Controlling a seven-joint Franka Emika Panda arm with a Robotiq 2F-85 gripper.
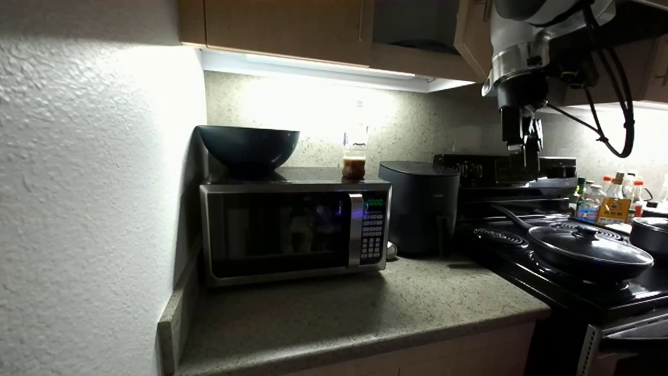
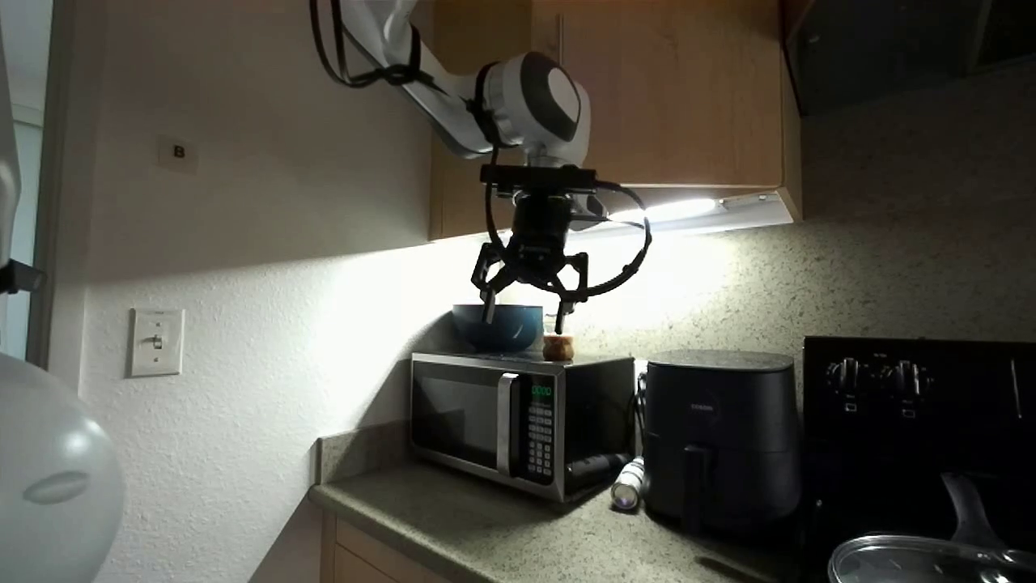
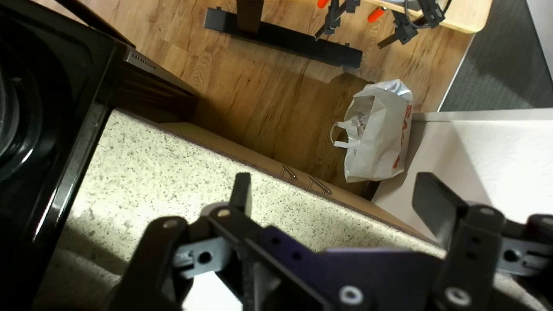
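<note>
My gripper hangs in the air with its fingers pointing down, fingers wide open and nothing between them. In the wrist view its two fingers stand far apart over the speckled counter. A silver and black microwave sits on the counter, its door closed. On its top stand a dark blue bowl at the left and a clear bottle with brown liquid at the right. In exterior view 1 my gripper is to the right of the bottle and higher.
A black air fryer stands right of the microwave, with a flashlight between them. The stove holds a lidded pan. Overhead, a cabinet door hangs open. The counter before the microwave is clear.
</note>
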